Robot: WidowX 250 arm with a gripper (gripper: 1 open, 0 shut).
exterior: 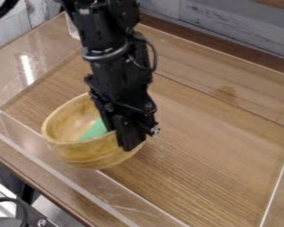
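Observation:
The black gripper (130, 133) hangs from the arm in the middle of the view, shut on the right rim of a yellow wooden bowl (74, 149). A green object (95, 129) sits inside the bowl, partly hidden behind the arm. The bowl is over the left part of the wooden table, near its front left edge; whether it touches the surface is unclear.
The wooden tabletop (216, 151) is clear on the right and behind. A white wall runs along the back. Clear plastic edges the table at left, with dark cables at the lower left.

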